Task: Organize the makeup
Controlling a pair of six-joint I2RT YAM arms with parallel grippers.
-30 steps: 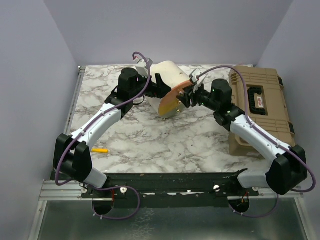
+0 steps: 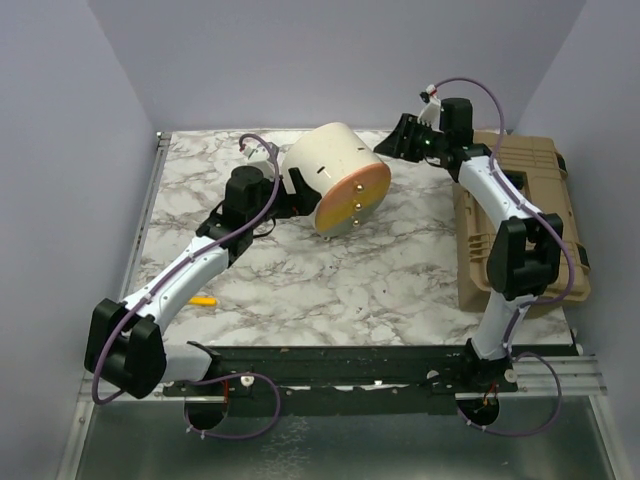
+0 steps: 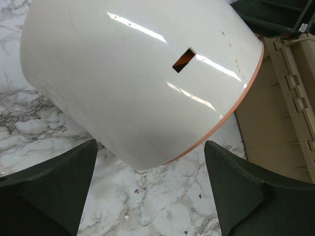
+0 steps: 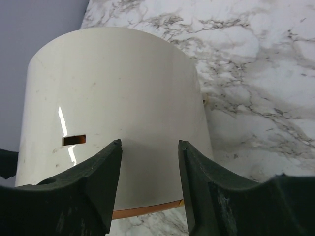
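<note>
A cream cylindrical makeup organizer (image 2: 318, 155) lies tilted at the table's back centre, its pink and yellow face with several gold knobs toward the front. My left gripper (image 2: 300, 195) is beside it on the left; in the left wrist view its fingers stand apart, below the white shell (image 3: 123, 88). My right gripper (image 2: 400, 135) is above the organizer's right rear; in the right wrist view its fingers stand open over the shell (image 4: 113, 83), nothing seen between them. The organizer's contents are hidden.
A tan hard case (image 2: 530, 220) fills the table's right side. A yellow bar-like object (image 2: 200, 300) lies at the front left. The marble table (image 2: 330, 290) is clear in the middle and front centre.
My right gripper has moved from the organizer's front face back and down to its right rear. My left gripper has drawn leftward and slightly toward the front.
</note>
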